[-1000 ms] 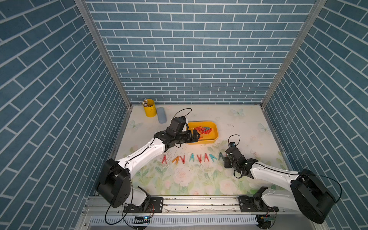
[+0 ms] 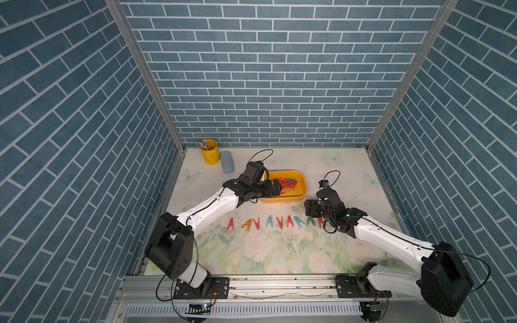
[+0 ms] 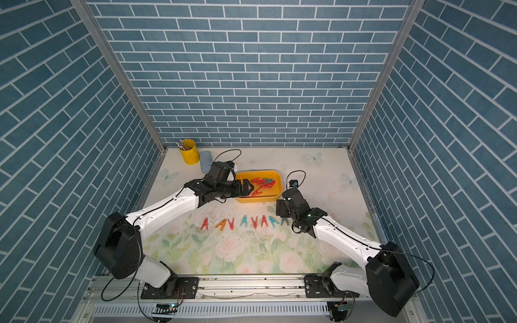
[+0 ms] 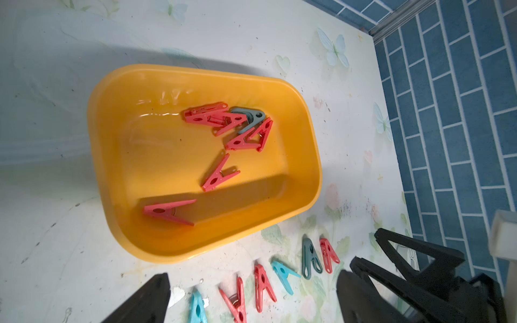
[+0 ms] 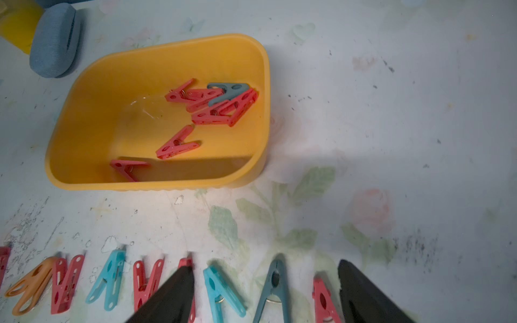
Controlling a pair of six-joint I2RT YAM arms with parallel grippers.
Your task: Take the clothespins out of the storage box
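Observation:
An orange storage box (image 4: 204, 231) holds several red clothespins (image 4: 215, 175) and a grey one (image 4: 253, 115), most bunched at its right end in the left wrist view. Several red, orange, teal and grey clothespins (image 5: 110, 280) lie in a row on the table in front of the box. My left gripper is over the box's left side, open, with nothing between its fingers. My right gripper is raised over the right end of the row, its blurred fingers apart, with a grey and a red clothespin beneath, resting on the table.
A yellow cup of sticks (image 2: 211, 155) and a blue-grey object (image 2: 226, 161) stand at the back left. The table right of the box is clear. Tiled walls enclose the back and sides.
My right gripper has risen from the row's right end and moved slightly left toward the box. My left arm has risen slightly.

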